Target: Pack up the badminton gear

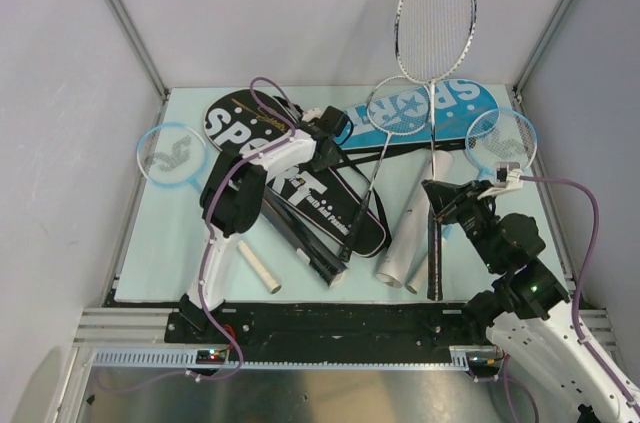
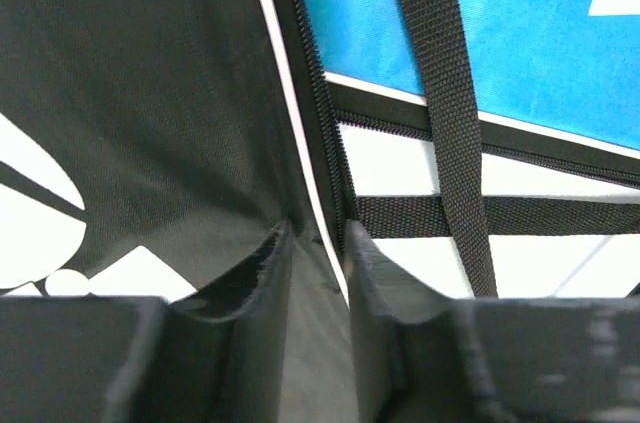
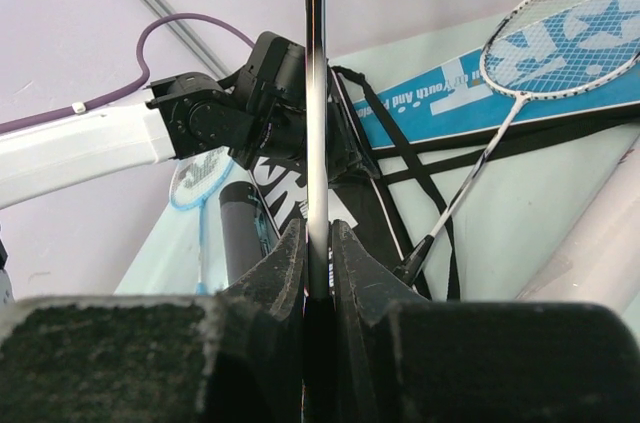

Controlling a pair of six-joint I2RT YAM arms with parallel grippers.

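Note:
A white-framed racket (image 1: 397,41) stands raised at the right, its shaft (image 3: 317,158) clamped in my right gripper (image 1: 431,193), which is shut on it. The black racket bag (image 1: 240,123) lies flat at centre left. Over its right edge hovers my left gripper, fingers a little apart with the bag's white-piped zip edge (image 2: 290,93) running between them; whether they touch it I cannot tell. A second racket (image 1: 372,178) lies across the black bag's lower end. The blue racket bag (image 1: 470,103) is spread along the back.
Blue-rimmed rackets lie at the left (image 1: 165,180) and right (image 1: 530,148). A dark tube (image 1: 300,238) rests along the black bag's lower side, and a pale shuttlecock tube (image 1: 405,243) lies right of centre. Bare table shows at front left.

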